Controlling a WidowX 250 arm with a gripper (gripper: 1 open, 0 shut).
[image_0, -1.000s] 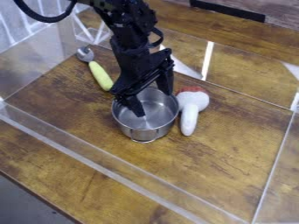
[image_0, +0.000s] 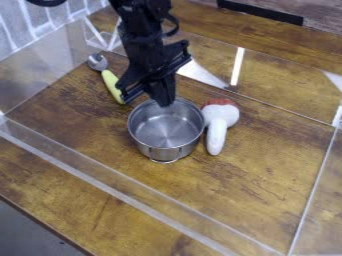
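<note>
A steel pot (image_0: 166, 140) sits empty near the middle of the wooden table. My black gripper (image_0: 166, 92) hangs just above its back rim, its fingers looking close together with nothing visible between them. A white object with a red end (image_0: 217, 140), shaped like a mushroom or a toy, lies right of the pot. A yellow-green item (image_0: 114, 86), perhaps corn or a cucumber, lies behind left of it, near a small silver spoon-like object (image_0: 98, 62).
The wooden table (image_0: 107, 200) is otherwise clear at the front and right. Pale transparent edges or rails run along the left and right sides.
My gripper has risen out of the pot and moved slightly back, now above its back rim. The objects on the table look unmoved.
</note>
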